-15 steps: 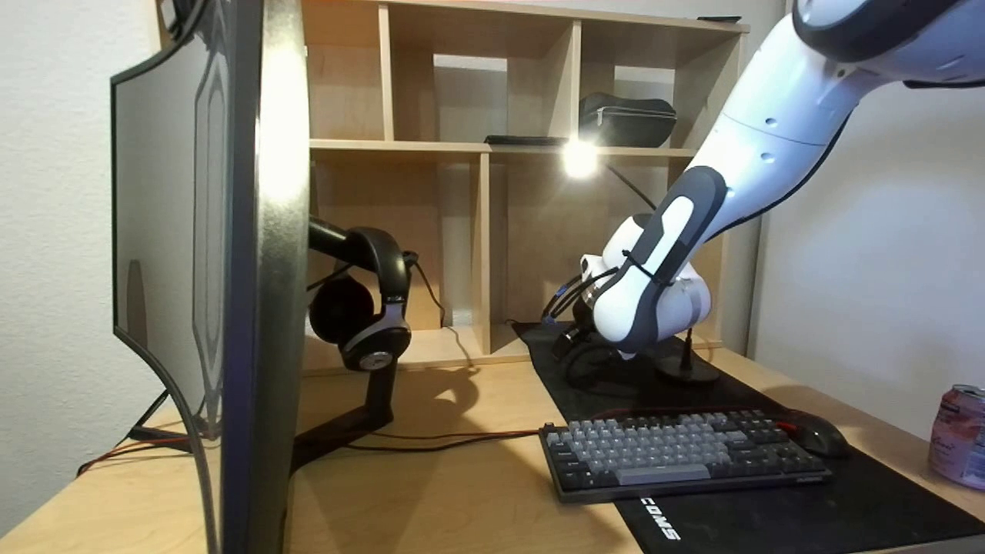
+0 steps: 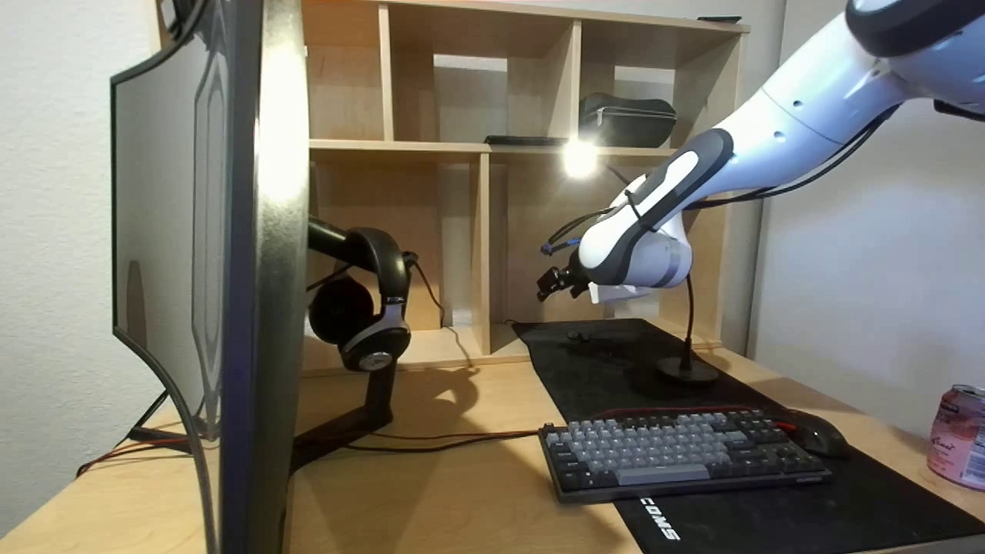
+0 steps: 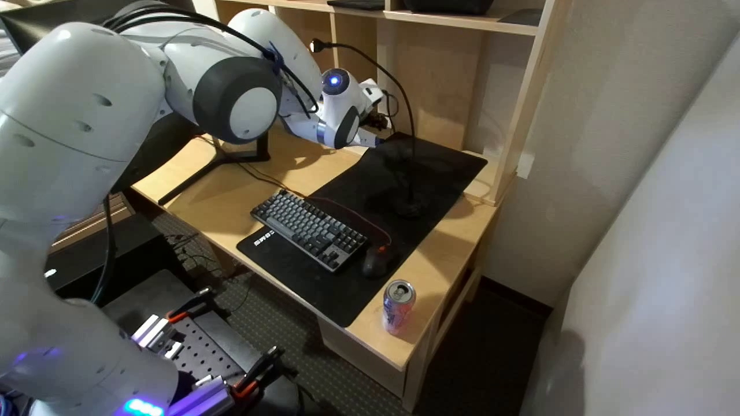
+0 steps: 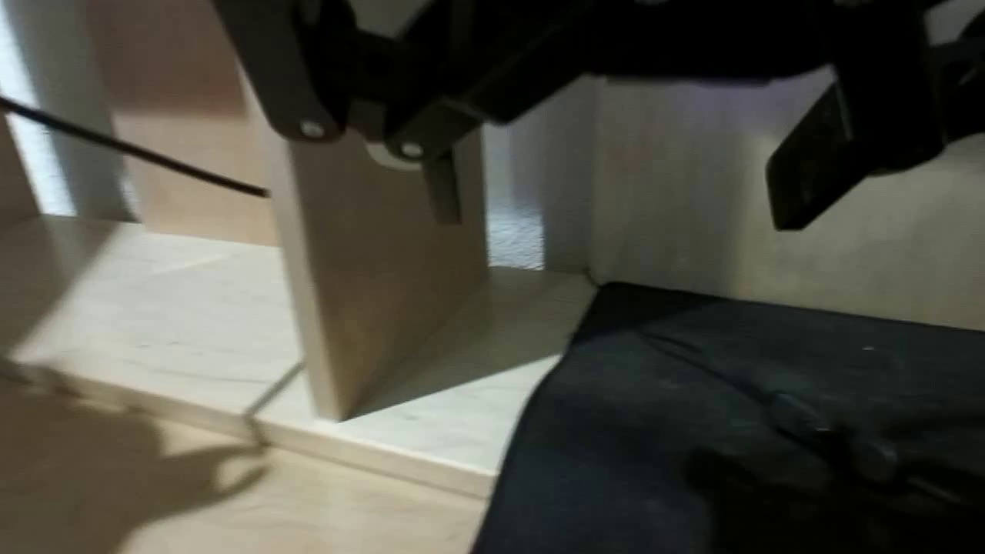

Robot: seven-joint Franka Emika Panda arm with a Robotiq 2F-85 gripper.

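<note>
My gripper is open, its two dark fingers wide apart with nothing between them in the wrist view. It hangs above the far end of the black desk mat (image 4: 591, 443), in front of the shelf unit. In exterior view 1 the gripper (image 2: 559, 281) is small and dark, pointing left, clear of the mat. On the mat's far part lies a small dark item (image 2: 579, 336), apparently with a thin cord; its kind is unclear. Black-and-grey headphones (image 2: 376, 343) hang to the left, beside the monitor (image 2: 166, 240).
A lit lamp (image 2: 581, 158) stands close to the arm, its base (image 2: 687, 371) on the mat. A keyboard (image 3: 309, 225), a mouse (image 3: 375, 261) and a pink can (image 3: 398, 308) lie nearer the front and right. Bare desk is free left of the mat.
My arm has lifted the gripper off from low over the mat and tilted it; it now sits higher and slightly left. The headphones, keyboard and can have not moved.
</note>
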